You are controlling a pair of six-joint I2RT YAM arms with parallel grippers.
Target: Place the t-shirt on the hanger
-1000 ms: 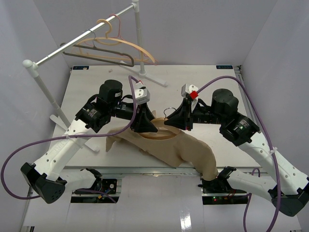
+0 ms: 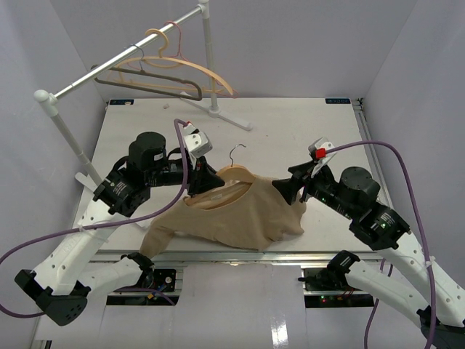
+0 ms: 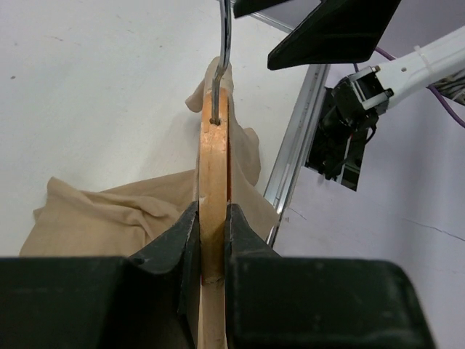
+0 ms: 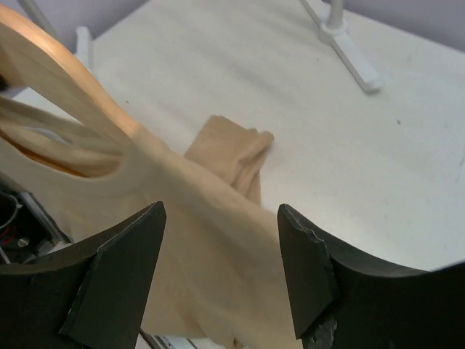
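Note:
A wooden hanger (image 2: pixel 237 173) with a metal hook sits inside the neck of the beige T-shirt (image 2: pixel 247 218), which drapes down toward the table's front edge. My left gripper (image 2: pixel 212 179) is shut on the hanger, whose wood shows upright between its fingers in the left wrist view (image 3: pixel 213 240). My right gripper (image 2: pixel 294 185) is just right of the hanger, with its fingers apart; in the right wrist view they frame the shirt's shoulder, apparently without gripping it.
A white rail (image 2: pixel 80 80) with several hangers stands at the back left. The table (image 2: pixel 298 123) is clear at the back and right. A metal edge runs along the front.
My left gripper has moved left with the hanger and shirt. My right gripper has moved right, away from the hanger, and the shirt's right part has drawn leftward.

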